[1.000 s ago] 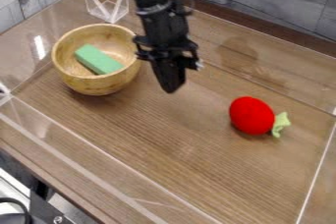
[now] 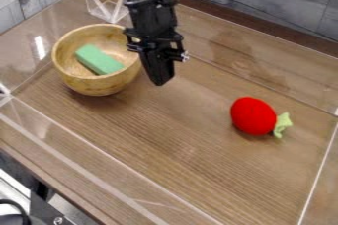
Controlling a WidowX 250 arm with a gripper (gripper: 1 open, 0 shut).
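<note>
My black gripper (image 2: 157, 71) hangs at the upper middle, just right of a yellow bowl (image 2: 90, 88) on the wooden table. Its fingers look close together, with nothing visible between them. In the bowl lies a light green block (image 2: 97, 59). A red tomato-like object (image 2: 252, 116) with a pale green top lies at the right of the table.
The middle and front of the table (image 2: 169, 165) are bare. The back right is clear too. The table's edges show at the top and at the lower left, with dark items beyond the lower left corner.
The gripper has moved left and slightly up, toward the bowl, from nearer the table's middle. The bowl, green block and red object have not visibly moved.
</note>
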